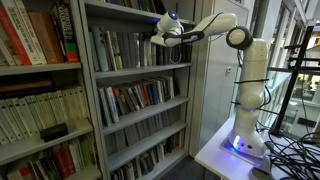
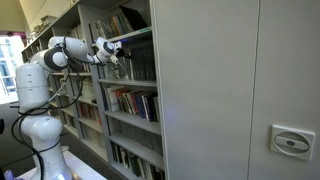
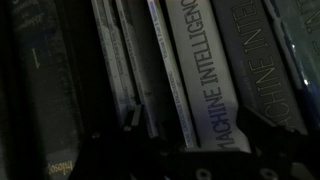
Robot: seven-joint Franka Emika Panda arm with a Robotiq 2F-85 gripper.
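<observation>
My gripper stands open in the wrist view, its two dark fingers spread apart in front of a row of book spines. Facing the gap are a pale grey book (image 3: 203, 70) lettered "MACHINE INTELLIGENCE" and thin volumes left of it. To its right stands a darker book (image 3: 255, 55) with "MACHINE INTE..." on its spine. In exterior view 1 the gripper (image 1: 157, 40) is at an upper shelf of the bookcase, at the arm's far end. Whether the fingers touch any book cannot be made out.
A dark, worn book (image 3: 45, 80) stands at the left, beyond a shadowed gap. Shelf boards (image 1: 140, 72) run below the gripper, and more rows of books fill the bookcase. The white table (image 1: 215, 158) by the robot base is largely bare.
</observation>
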